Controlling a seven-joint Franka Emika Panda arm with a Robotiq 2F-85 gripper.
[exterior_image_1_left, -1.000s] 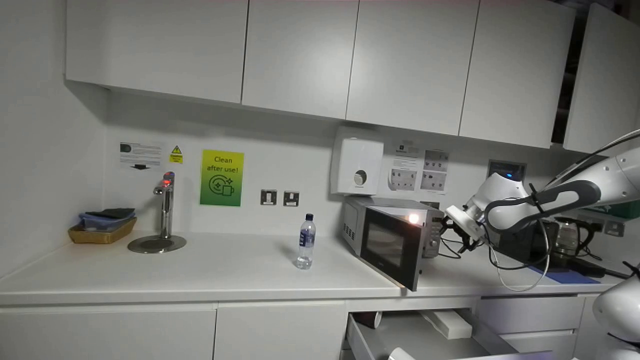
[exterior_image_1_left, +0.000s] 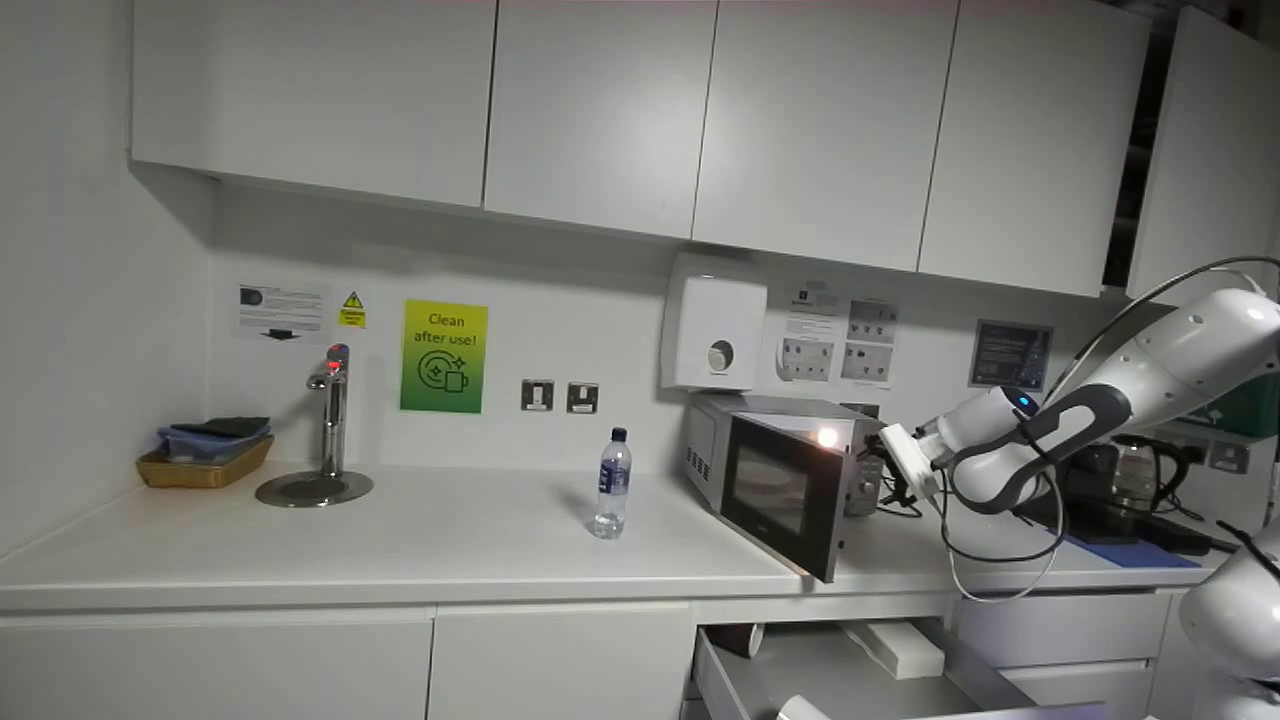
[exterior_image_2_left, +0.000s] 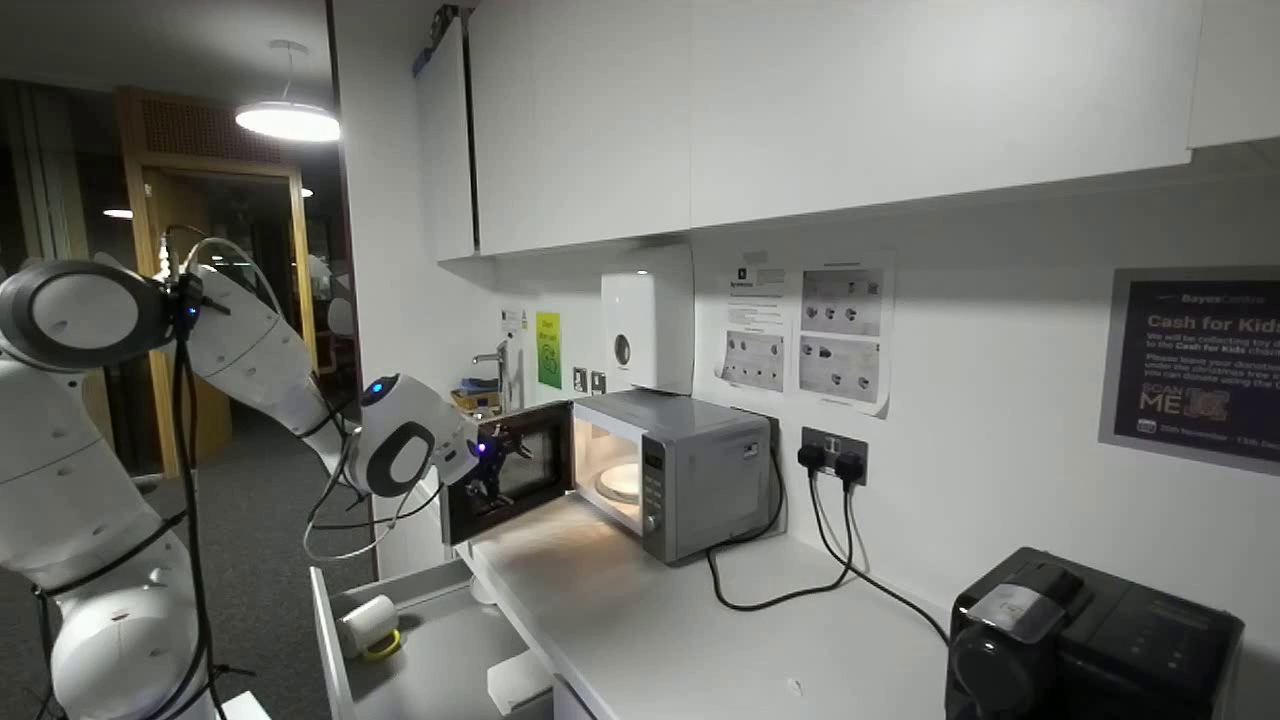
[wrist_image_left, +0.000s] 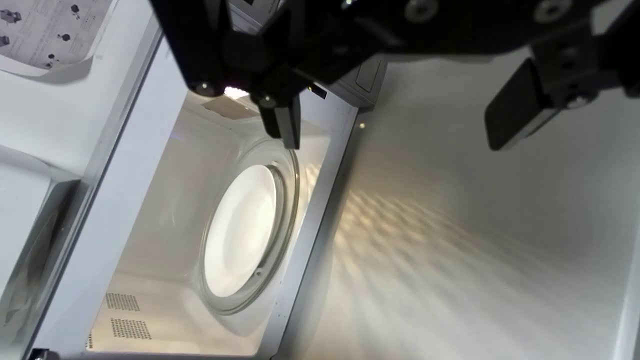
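Observation:
A grey microwave (exterior_image_2_left: 708, 474) stands on the counter, its door (exterior_image_1_left: 780, 486) swung out and its inside lit. In the wrist view a white plate (wrist_image_left: 241, 231) lies on the glass turntable (wrist_image_left: 288, 234) inside it. My gripper is open, its black fingertips (wrist_image_left: 520, 108) wide apart and nothing between them. From the second exterior view, the gripper (exterior_image_2_left: 510, 454) hangs in front of the microwave's opening, close to the open door; whether it touches the door cannot be told.
Below the counter an open drawer (exterior_image_1_left: 828, 672) holds a white mug (exterior_image_2_left: 369, 624) and a white box (exterior_image_1_left: 897, 648). A water bottle (exterior_image_1_left: 612, 486) stands left of the microwave, a black coffee machine (exterior_image_2_left: 1092, 636) to its right. Counter (exterior_image_2_left: 720, 660) between microwave and coffee machine is mostly clear.
In the first exterior view, my arm's wrist has come lower and turned, with the gripper shifting slightly left. The microwave, its door and the drawer stand as before.

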